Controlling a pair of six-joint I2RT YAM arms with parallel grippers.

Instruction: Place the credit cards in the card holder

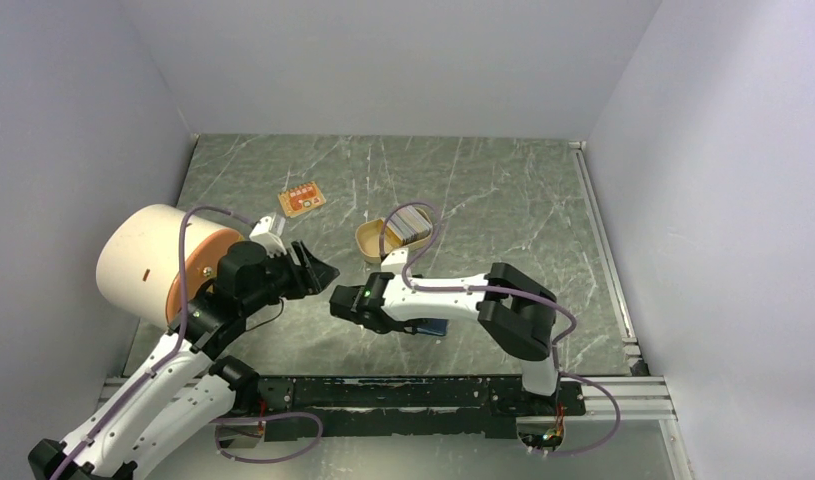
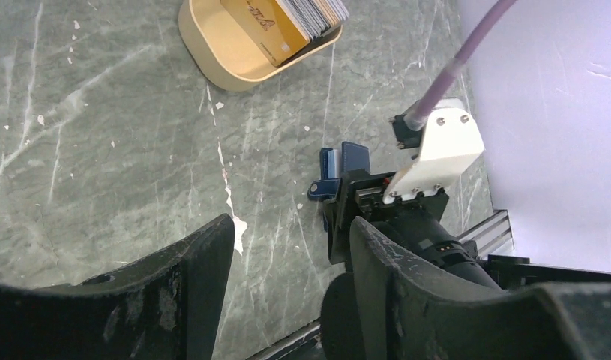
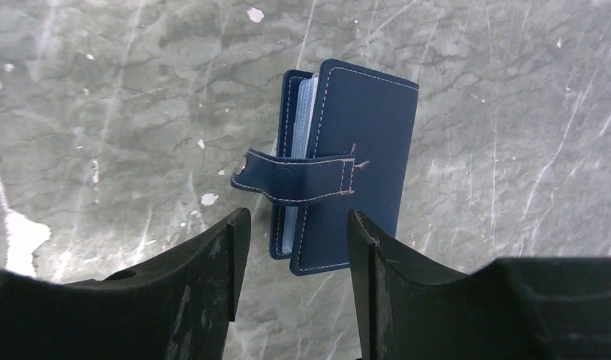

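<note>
A dark blue card holder (image 3: 366, 165) with a snap strap lies on the marble table, light card edges showing along its side. My right gripper hangs open just above it, nothing between the fingers; in the top view its arm largely covers the holder. A tan basket (image 1: 368, 240) holds a stack of cards (image 2: 283, 22) behind the right arm. My left gripper stands part open and empty to the left, over bare table, with the basket and the holder ahead of it in its wrist view.
An orange card-like item (image 1: 301, 199) lies at the back left. A large cream cylinder (image 1: 148, 260) stands beside the left arm. Walls enclose the table; the back and right of the surface are mostly clear.
</note>
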